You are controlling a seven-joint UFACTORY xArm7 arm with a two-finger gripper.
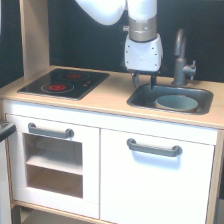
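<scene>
The white robot gripper (pixel 144 75) hangs from the top centre, its dark fingers pointing down just above the back left edge of the sink (pixel 138 96). The fingers are open, with a clear gap between them. In the sink basin sits a round grey-green dish (pixel 176 103), clear of the gripper, to its lower right.
A grey metallic tap (pixel 180 65) stands behind the sink, right of the gripper. A hob (pixel 63 82) is set in the wooden counter (pixel 114 96) at left. Below are a glass-fronted oven door (pixel 55 160) and a white cupboard door (pixel 150 185).
</scene>
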